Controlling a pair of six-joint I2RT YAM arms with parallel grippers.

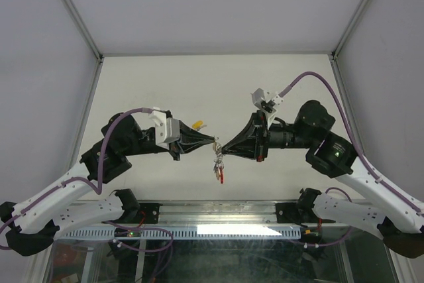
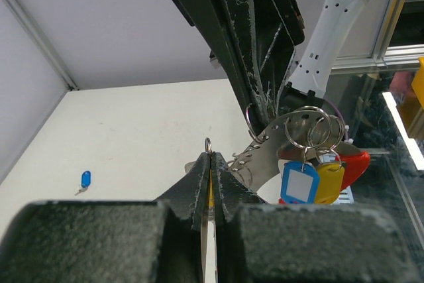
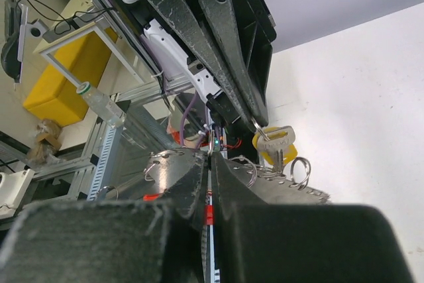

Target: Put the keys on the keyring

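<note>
My left gripper is shut, its tips close to those of my right gripper above the table's middle. From the left fingertips, in the right wrist view, hangs a silver key with a yellow tag by a thin ring. The right gripper is shut on a thin wire loop of the metal keyring. Several rings hang from that keyring, with a blue tag, a yellow tag and a red one. Whether the held key touches the keyring cannot be told.
A yellow-tagged key lies on the white table behind the left gripper. Another key with a blue tag lies on the table in the left wrist view. Most of the tabletop is bare.
</note>
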